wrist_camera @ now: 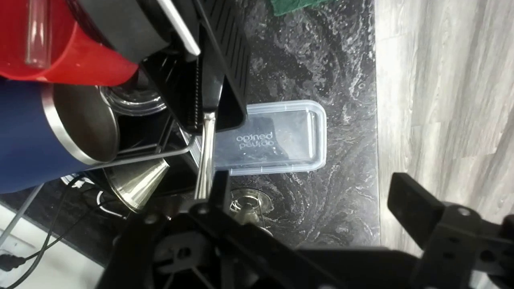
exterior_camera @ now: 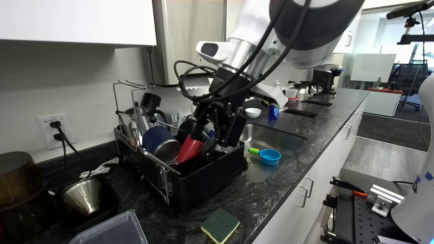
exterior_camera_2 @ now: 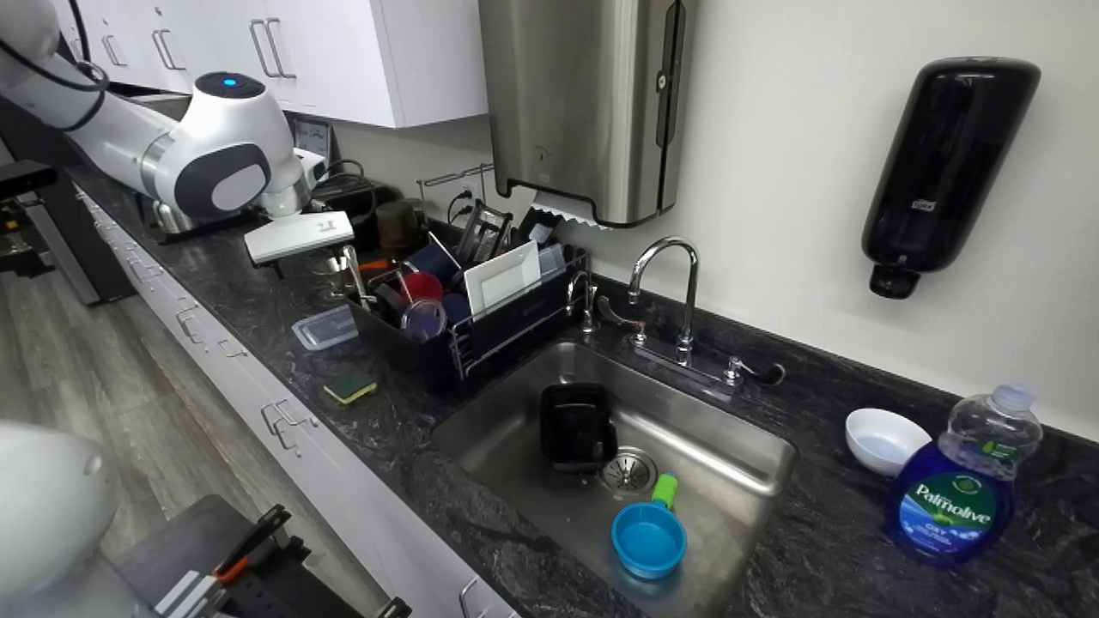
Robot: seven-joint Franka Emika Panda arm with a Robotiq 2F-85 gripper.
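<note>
My gripper [exterior_camera: 214, 137] is tilted down over the front of the black dish rack [exterior_camera: 211, 179], its fingers apart. One finger stands close to the red cup [exterior_camera: 189, 148]; I cannot tell whether they touch. From the wrist view, the open gripper has nothing seen between its fingers. A silver-handled utensil [wrist_camera: 206, 154] with a dark blade reaches from the rack toward the left finger [wrist_camera: 221, 188], and its end is partly hidden there. The blue mug [exterior_camera: 156, 140] lies on its side in the rack, while a white plate [exterior_camera_2: 501, 278] stands upright.
A clear lid [wrist_camera: 284, 139] and a sponge [exterior_camera: 220, 225] rest on the counter near the rack. The sink [exterior_camera_2: 711, 443] holds a blue cup [exterior_camera_2: 649, 539] and a black container [exterior_camera_2: 577, 426]. A paper towel dispenser [exterior_camera_2: 582, 93] hangs above. The front counter holds the clear lid, a metal cone filter and a brown pot besides the sponge.
</note>
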